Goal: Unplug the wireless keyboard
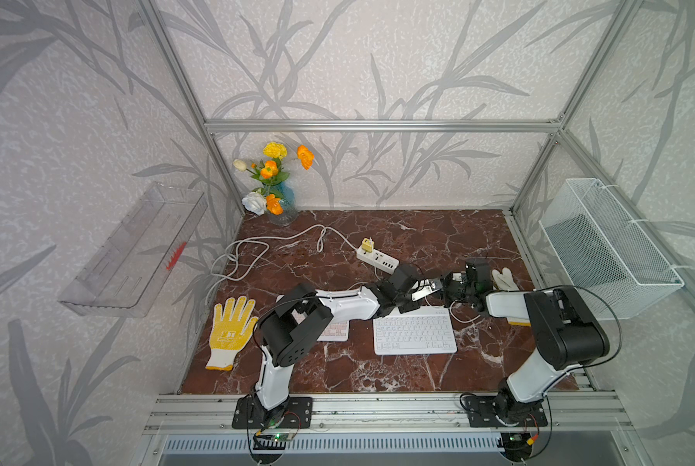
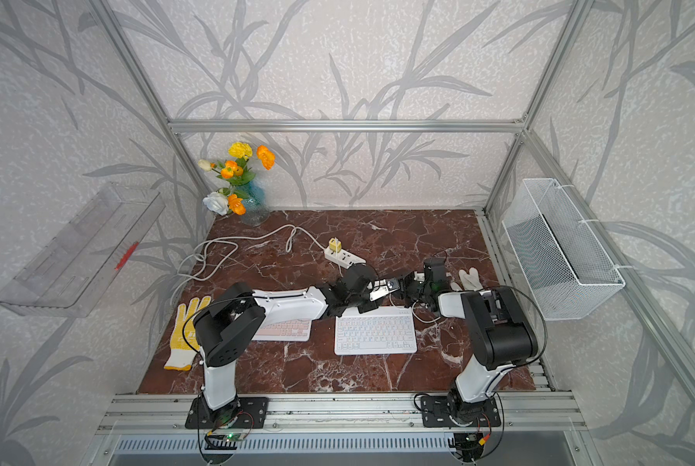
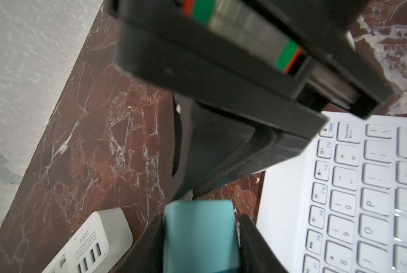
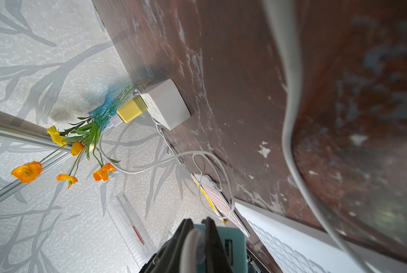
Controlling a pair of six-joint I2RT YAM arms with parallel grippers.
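Note:
The white keyboard point(image 1: 414, 335) lies at front centre. Over its back edge my grippers meet. My left gripper has a teal block point(image 3: 198, 227) between its fingers; whether they grip it is unclear. My right gripper is shut at the block, with a white cable point(image 4: 192, 254) at its fingertips; whether it pinches the plug is hidden. Another stretch of cable point(image 4: 289, 113) runs along the right side of the right wrist view.
A power strip point(image 1: 377, 258) with a yellow plug lies behind the grippers. A pink keyboard point(image 2: 283, 330) is partly under the left arm. Gloves point(image 1: 230, 330), a flower vase point(image 1: 281, 213) and side baskets point(image 1: 596, 240) flank the table.

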